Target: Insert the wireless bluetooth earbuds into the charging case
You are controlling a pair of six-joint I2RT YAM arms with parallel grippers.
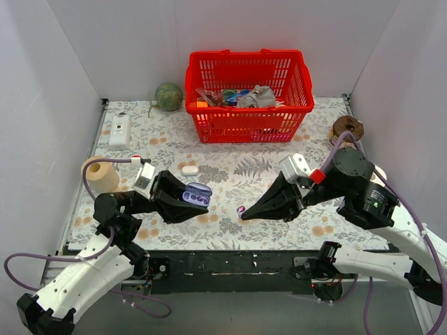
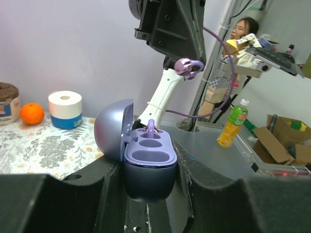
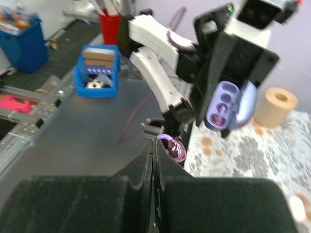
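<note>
My left gripper [image 1: 183,204] is shut on the open lavender charging case [image 2: 150,160], whose lid [image 2: 109,128] stands up; a purple piece sits in one slot, the other openings look empty. My right gripper [image 1: 246,213] is raised to the right of the case, fingers shut, holding a small purple-pink earbud [image 3: 172,145] at the tips. In the left wrist view that earbud [image 2: 188,67] appears above the case. A small white oval object [image 1: 189,170] lies on the patterned table behind the case.
A red basket [image 1: 248,125] stands at the back, beside a watermelon [image 1: 169,96]. A power strip [image 1: 119,131] and tan roll [image 1: 102,174] are on the left; a brown-lidded jar [image 1: 348,128] is at the right. The table's middle is mostly clear.
</note>
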